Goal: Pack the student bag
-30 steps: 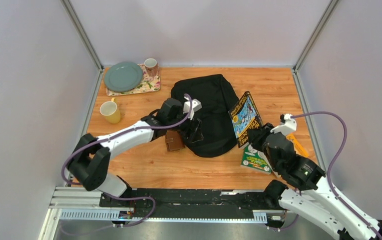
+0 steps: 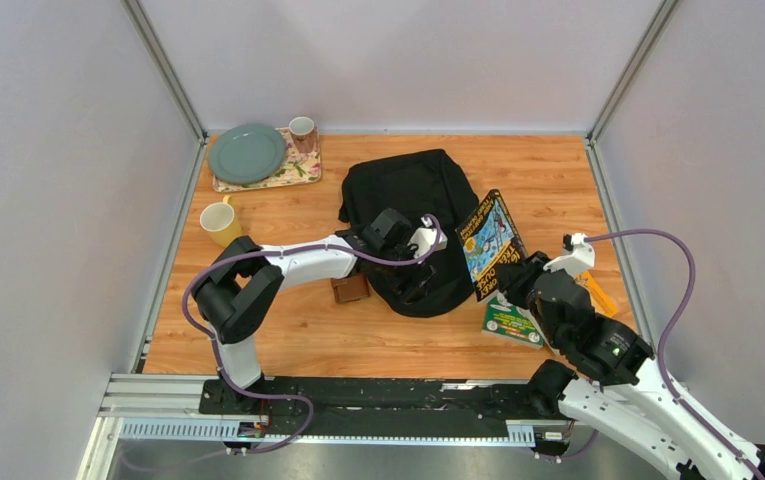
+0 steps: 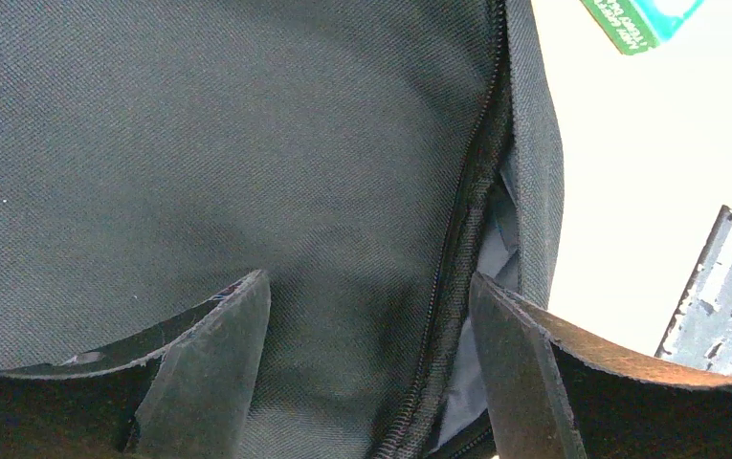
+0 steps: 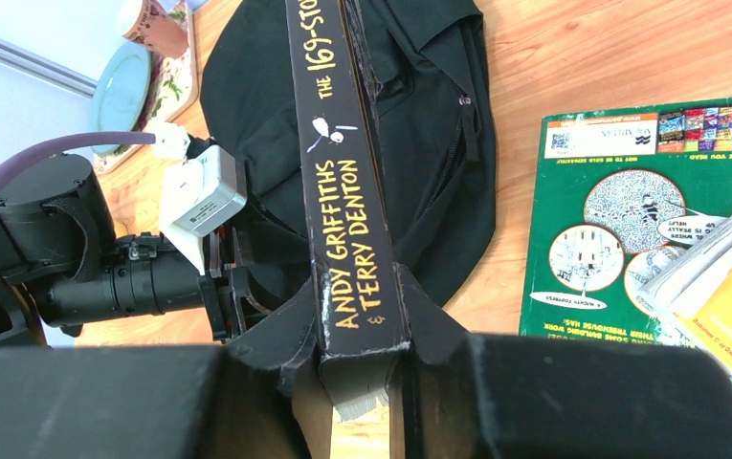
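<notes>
A black fabric bag (image 2: 403,185) lies mid-table. My left gripper is open over it, its fingers either side of a stretch of fabric near a zipped edge. My right gripper is shut on a thick black comic book (image 2: 490,243), titled on its spine (image 4: 341,220), raised right of the bag. A green book (image 4: 630,220) lies on the table below it, with a yellow book (image 4: 725,316) partly over it. A brown leather item (image 2: 350,290) lies at the bag's left, partly hidden.
A floral tray (image 2: 293,175) with a plate (image 2: 245,150) and cup (image 2: 303,135) stands back left, a yellow mug (image 2: 218,222) in front of it. Walls enclose the table. Bare wood shows at back right and front left.
My left arm has moved rightward across the bag, its gripper now lower in the top view. My right gripper and its book have shifted only slightly.
</notes>
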